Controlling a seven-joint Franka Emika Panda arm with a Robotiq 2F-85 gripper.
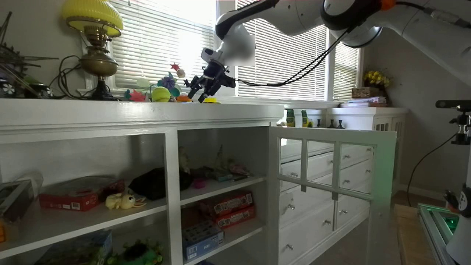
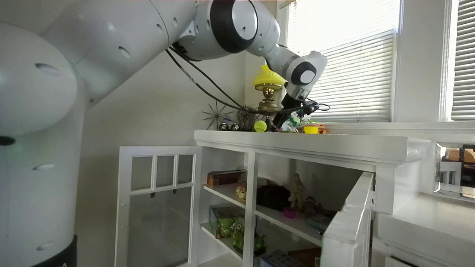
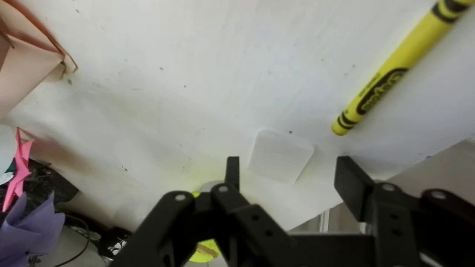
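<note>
In the wrist view my gripper is open, with a clear gap between its two black fingers. A small, pale, translucent square (image 3: 280,155) lies flat on the white cabinet top, showing in that gap near the fingertips; contact cannot be made out. Beyond the right finger lies a yellow crayon (image 3: 394,71), apart from the gripper. From the side, the gripper (image 1: 197,97) points down just above the cabinet top, between an orange object (image 1: 183,98) and a yellow one (image 1: 210,100). The square is too small to see in either exterior view.
A tennis ball (image 1: 160,94), paper flowers (image 1: 167,82) and a brass lamp (image 1: 99,64) stand left of the gripper. Folded peach paper (image 3: 26,58) rests on the top. Below, the cabinet door (image 1: 326,137) hangs open. The cabinet's edge is close by the right finger.
</note>
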